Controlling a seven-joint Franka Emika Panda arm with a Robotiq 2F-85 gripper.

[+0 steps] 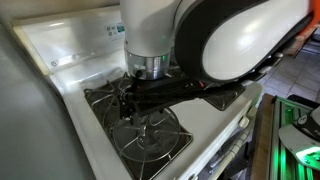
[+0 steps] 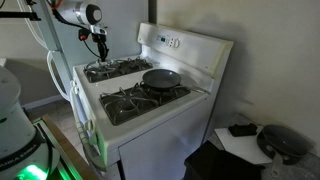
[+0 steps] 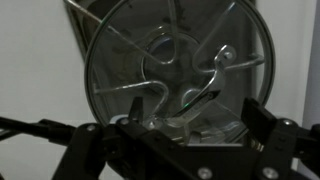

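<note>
A clear round glass lid (image 1: pixel 150 138) lies over the left burners of the white stove. Its curved metal handle (image 3: pixel 216 72) rises near the middle of the wrist view. Above the lid hangs my open gripper, its dark fingers (image 3: pixel 262 122) spread wide with nothing held between them. In exterior view 2 the gripper (image 2: pixel 101 46) is small at the far left end of the stove, over the lid. The arm's white wrist covers part of the stove in exterior view 1.
A dark frying pan (image 2: pixel 162 79) sits on the right burners. Behind both burner groups stands the stove's back panel (image 2: pixel 180 43). On the right, a black pot (image 2: pixel 285 143) rests on a lower surface.
</note>
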